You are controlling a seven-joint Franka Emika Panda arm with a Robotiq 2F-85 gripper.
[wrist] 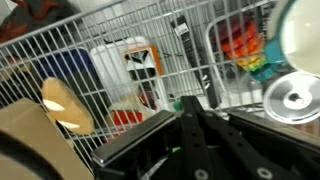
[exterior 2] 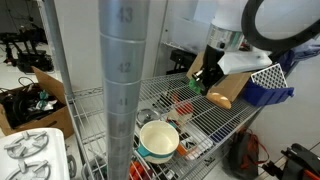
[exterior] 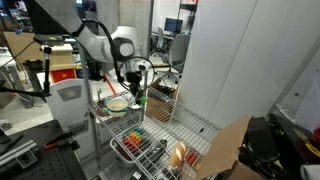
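My gripper (exterior: 142, 99) hangs over the middle of the wire rack, pointing down. In the wrist view its fingertips meet, so the gripper is shut. A small green patch (wrist: 178, 104) shows right beside the tips; whether it is part of a finger or something thin held there is unclear. In exterior view 2 green also shows at the gripper (exterior 2: 193, 84). Below lies the wire rack (wrist: 125, 22) with a white and orange item (wrist: 142, 60) and a black slim tool (wrist: 185, 40). A tan, bread-like piece (wrist: 66, 103) rests farther left.
A white bowl with a blue rim (exterior 2: 158, 142) stands on the rack, near a shiny round lid (wrist: 290, 97) and red and orange items (wrist: 235, 38). An open cardboard box (exterior: 225, 150) borders the rack's right end. Bare wire shows between the items.
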